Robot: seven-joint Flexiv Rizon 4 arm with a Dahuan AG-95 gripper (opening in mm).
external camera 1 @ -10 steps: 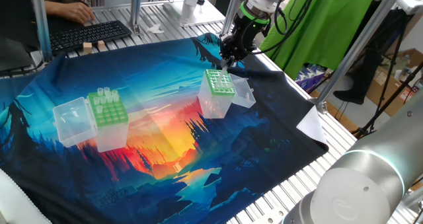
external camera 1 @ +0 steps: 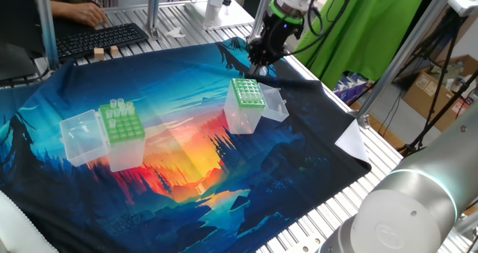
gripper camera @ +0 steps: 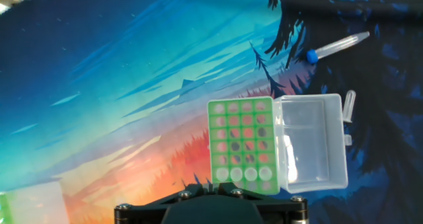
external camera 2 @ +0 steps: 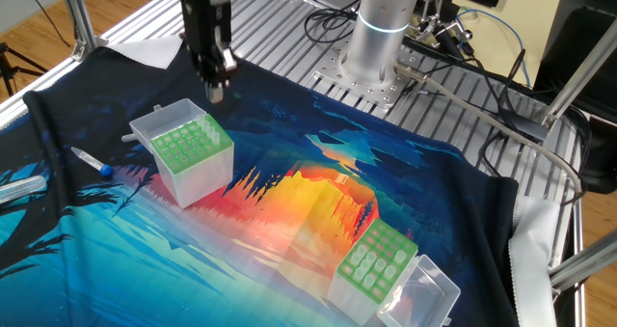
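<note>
My gripper [external camera 2: 214,88] hangs pointing down above the cloth, just behind a green-topped tube rack [external camera 2: 191,144]. Something pale shows at its tip, too small to identify, and whether its fingers are open or shut is unclear. In the wrist view only its black body shows at the bottom edge. That rack [gripper camera: 242,135] holds a row of pale tubes at its near end; its clear lid [gripper camera: 312,141] is folded open. A second green rack [external camera 1: 125,128], with several clear tubes standing in it, has its lid [external camera 1: 84,136] open as well.
A blue-capped conical tube [gripper camera: 338,47] lies on the cloth near the first rack. One small clear tube [gripper camera: 349,106] lies beside the open lid. The printed cloth [external camera 1: 198,160] between the racks is clear. A keyboard [external camera 1: 102,41] sits at the far left.
A second ago a clear upright piece showed below my gripper, over the right-hand rack; it no longer shows there. The gripper has shifted slightly; both racks stay in place.
</note>
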